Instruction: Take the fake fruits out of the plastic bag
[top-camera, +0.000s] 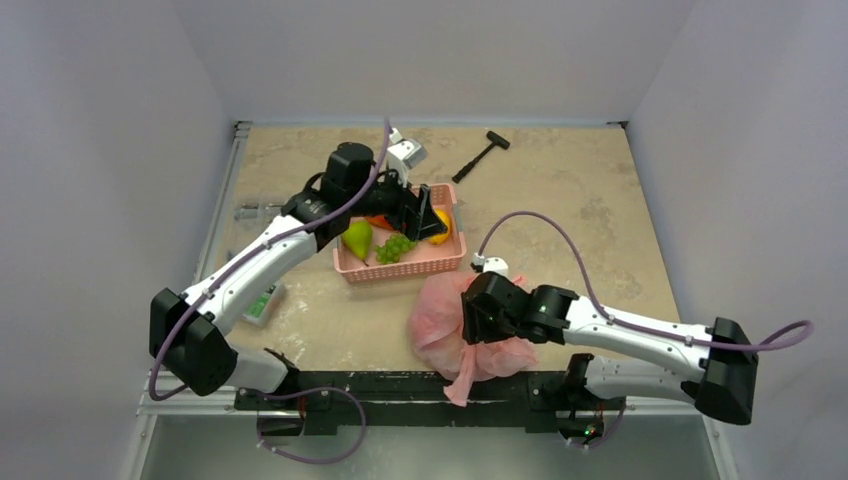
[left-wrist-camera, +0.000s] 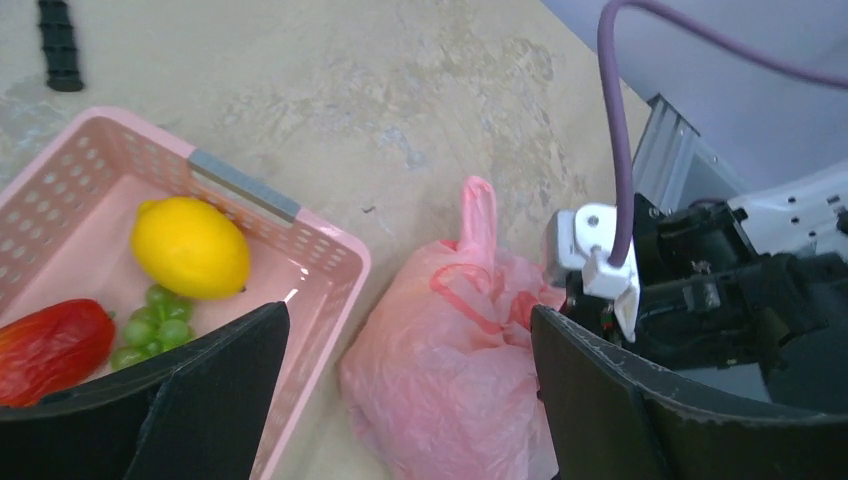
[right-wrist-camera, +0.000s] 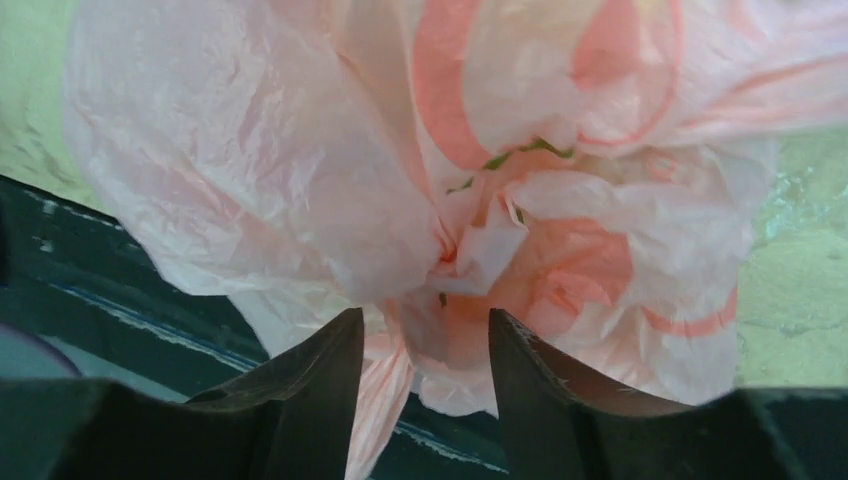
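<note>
The pink plastic bag (top-camera: 440, 320) lies crumpled at the front middle, partly over the table's front edge. Directly above it is my right gripper, its fingers apart and bag film (right-wrist-camera: 240, 170) close below them. Thin green marks show on the film; whether anything is inside cannot be made out. A pink basket (top-camera: 400, 268) holds a green pear (top-camera: 357, 239), green grapes (top-camera: 396, 248), a yellow lemon (left-wrist-camera: 190, 247) and a red pepper (left-wrist-camera: 55, 350). Over the basket's right part hangs my left gripper, open and empty, facing the bag from above.
A black hammer (top-camera: 482, 156) lies behind the basket. At the left is a white and green box (top-camera: 262, 303), with a clear object (top-camera: 258, 212) farther back. The table's far right part is bare.
</note>
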